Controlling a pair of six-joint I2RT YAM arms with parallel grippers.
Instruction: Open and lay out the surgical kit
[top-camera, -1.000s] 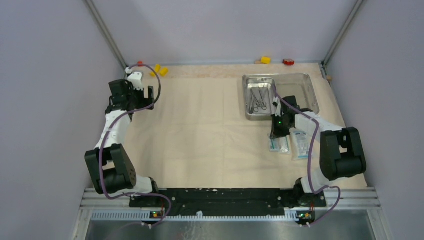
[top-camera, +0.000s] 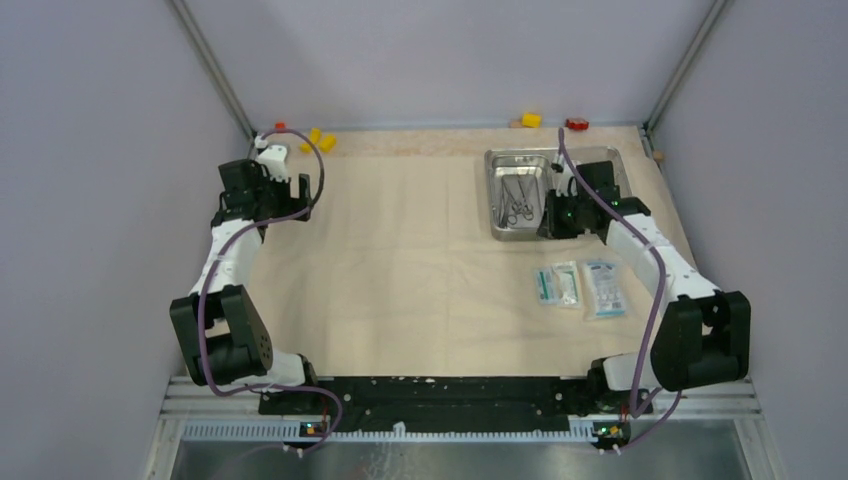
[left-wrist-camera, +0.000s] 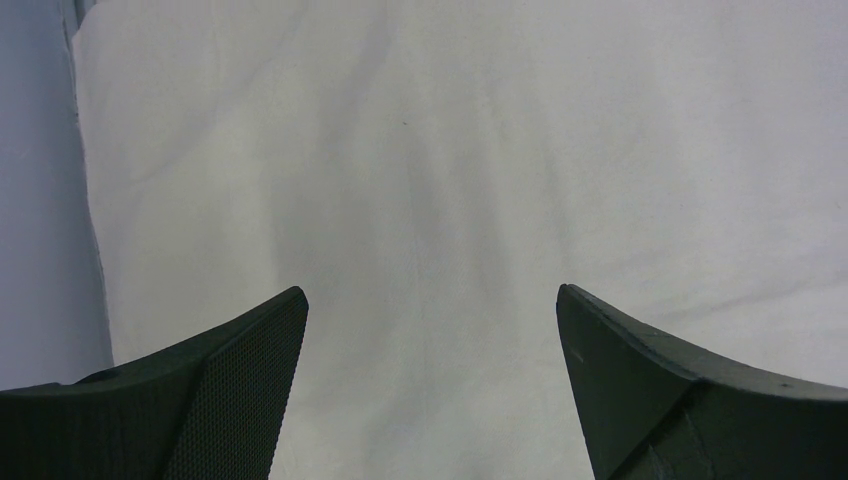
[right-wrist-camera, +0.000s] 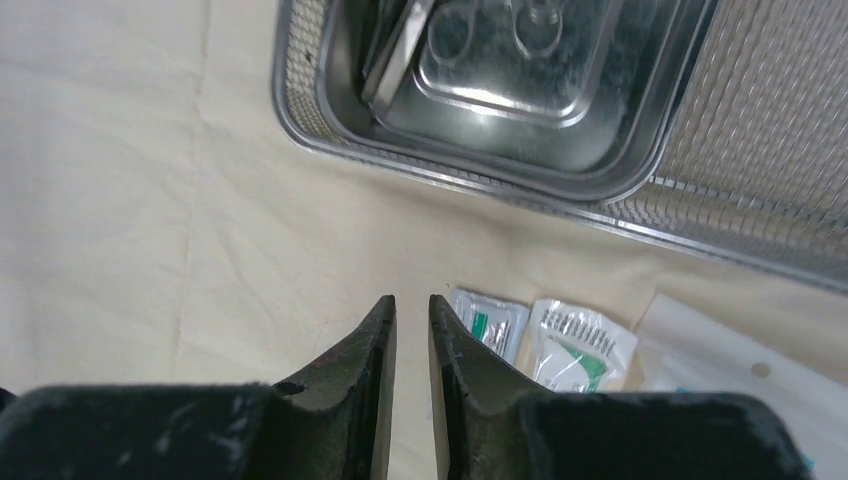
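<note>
A metal tray (top-camera: 487, 195) lies at the back right of the cloth, its smaller inner tray holding scissor-like instruments (top-camera: 517, 200). In front of the tray rest small clear packets (top-camera: 557, 285) with teal and white contents, and beside them a larger clear bag (top-camera: 604, 288). Above the tray's front edge hovers my right gripper, its fingers a narrow gap apart with nothing between them. At the far left, my left gripper stands wide open over bare cloth.
Yellow blocks (top-camera: 327, 143) sit at the back left; another yellow block (top-camera: 531, 120) and a red piece (top-camera: 577, 124) are at the back right. The cream cloth (top-camera: 410, 270) is bare across the middle and left. Side walls bound the table.
My right gripper has moved away from the small packets, toward the back and over the tray's front edge. The left arm, tray and packets stay in place.
</note>
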